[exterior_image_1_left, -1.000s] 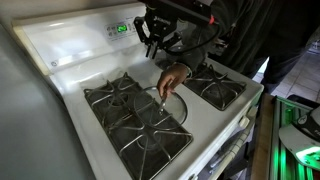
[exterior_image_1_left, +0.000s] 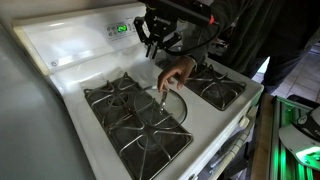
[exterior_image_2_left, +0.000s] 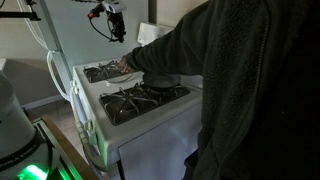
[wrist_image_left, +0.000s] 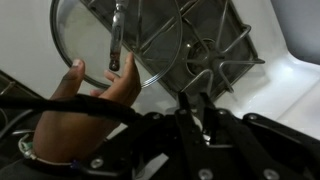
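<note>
My gripper (exterior_image_1_left: 150, 47) hangs above the back of the white stove, its fingers pointing down. In exterior view 2 the gripper (exterior_image_2_left: 115, 30) is also up in the air over the stovetop. The wrist view shows dark fingertips at the lower middle; whether anything sits between them is too dim to make out. Below lies a round glass lid (exterior_image_1_left: 172, 103) with an upright handle (wrist_image_left: 118, 30), partly over the burner grates. A person's hand (exterior_image_1_left: 178, 72) reaches to the lid's handle. My gripper is apart from both the lid and the hand.
Black grates (exterior_image_1_left: 150, 145) cover the near side of the stovetop, and another grate (exterior_image_1_left: 218, 88) is at the far side. A dark-sleeved person (exterior_image_2_left: 235, 90) stands close in front of the stove. The backsplash panel (exterior_image_1_left: 90, 42) rises behind.
The person's hand has shifted slightly at the lid's handle, rising a little. My gripper and the lid show no clear movement.
</note>
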